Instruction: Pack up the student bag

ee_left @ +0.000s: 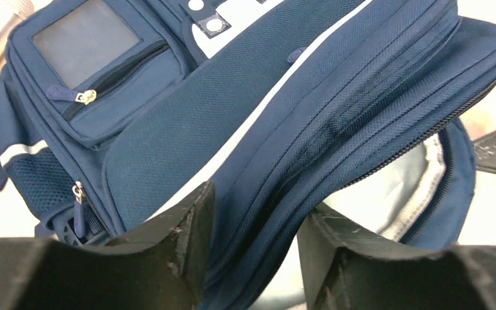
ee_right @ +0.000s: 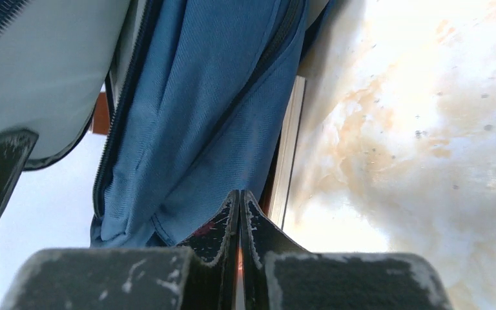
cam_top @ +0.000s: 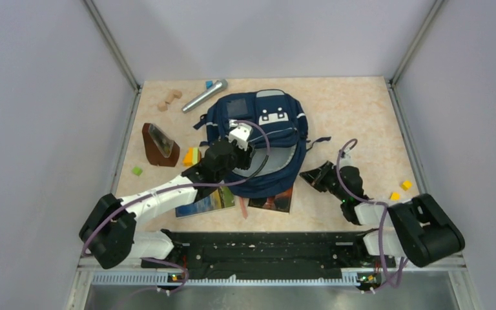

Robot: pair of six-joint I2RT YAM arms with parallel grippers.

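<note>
The navy backpack point(cam_top: 252, 110) lies with its main compartment point(cam_top: 265, 158) gaping toward the front, pale lining visible. My left gripper is at the bag's top flap point(ee_left: 310, 135), navy fabric between its parted fingers; whether it grips it I cannot tell. My right gripper is shut, nothing visible between its fingertips, just right of the bag near the dark book point(cam_top: 271, 200), which lies partly under it. A landscape-covered book point(cam_top: 200, 205) lies at the front left.
A brown wooden item point(cam_top: 158, 148), yellow blocks point(cam_top: 190, 157), a green cube point(cam_top: 137, 170), wooden pieces point(cam_top: 168, 100) and a silver microphone point(cam_top: 203, 97) lie left and behind. Yellow blocks point(cam_top: 405, 185) sit far right. The back right is clear.
</note>
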